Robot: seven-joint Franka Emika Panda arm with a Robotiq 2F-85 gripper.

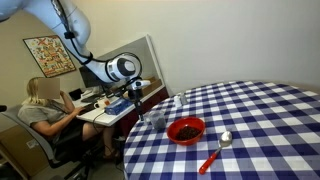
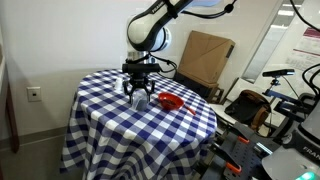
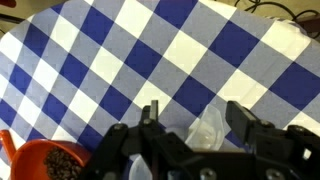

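Note:
A clear or pale cup (image 1: pixel 158 121) stands on the blue-and-white checked cloth, left of the red bowl (image 1: pixel 186 130). My gripper is over the cup's near side, its fingers (image 3: pixel 150 117) apart. Between them shows a see-through, loop-like part (image 3: pixel 208 130), seemingly the cup's handle, with space on the left side. Whether the right finger touches it I cannot tell. Most of the cup is hidden behind the gripper in the wrist view. Dark small bits (image 3: pixel 62 163) lie in the bowl.
A spoon with a red handle (image 1: pixel 210 161) lies right of the bowl. A small white object (image 1: pixel 180 99) stands farther back. Much of the checked tablecloth (image 1: pixel 270 115) to the right is clear. A person (image 1: pixel 45 110) sits beyond the table's left side.

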